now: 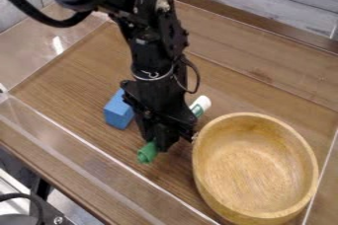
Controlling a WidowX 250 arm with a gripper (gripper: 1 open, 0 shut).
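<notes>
My black gripper hangs low over the wooden tabletop, shut on a green object that pokes out below and left of its fingertips. The white end of the green object sticks out just right of the gripper, partly behind it. The gripper's fingers are dark and partly hard to tell apart.
A large round tan wooden bowl stands at the lower right, close to the gripper. A blue block sits left of the gripper. Open tabletop lies to the left and at the back. A clear raised edge runs along the front left.
</notes>
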